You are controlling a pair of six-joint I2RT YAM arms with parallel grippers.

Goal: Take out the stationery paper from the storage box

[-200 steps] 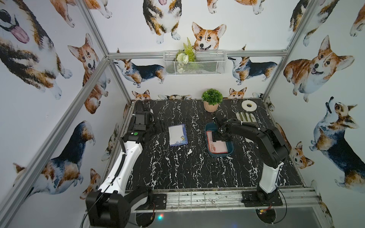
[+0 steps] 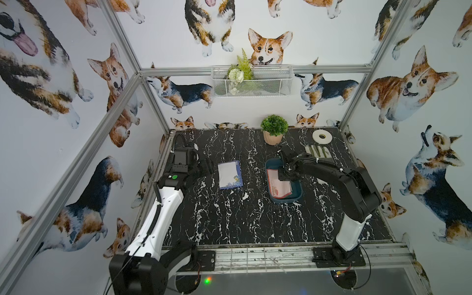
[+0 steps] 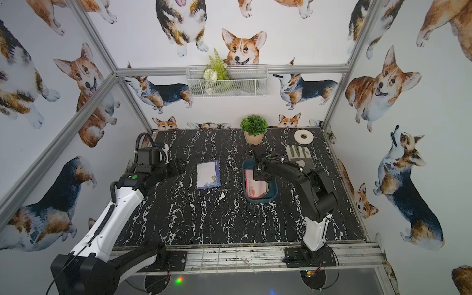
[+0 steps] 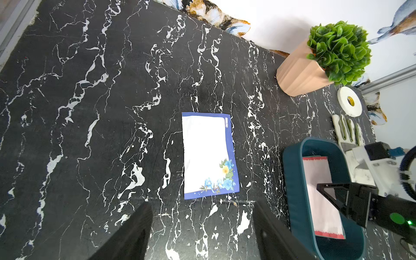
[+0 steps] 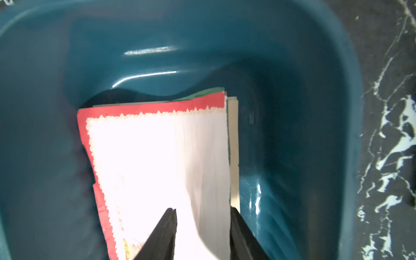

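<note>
The teal storage box (image 2: 290,196) holds a stack of stationery paper (image 5: 156,156) with red-edged white sheets on top and tan and green edges beneath. My right gripper is over the stack inside the box's outline, its fingers apart with no paper visibly gripped. My left gripper hangs open over the left side of the table. Below and ahead of it lies a white sheet with a blue flowered border (image 4: 205,151), flat on the black marble table.
A potted plant (image 4: 303,73) stands at the back. A white tape roll (image 2: 322,132) and a pale item with green strips (image 2: 314,152) lie back right. The table's middle-left is mostly clear (image 2: 206,211).
The right arm's elbow has shifted a little to the right, its gripper staying over the box. The left arm has moved very slightly.
</note>
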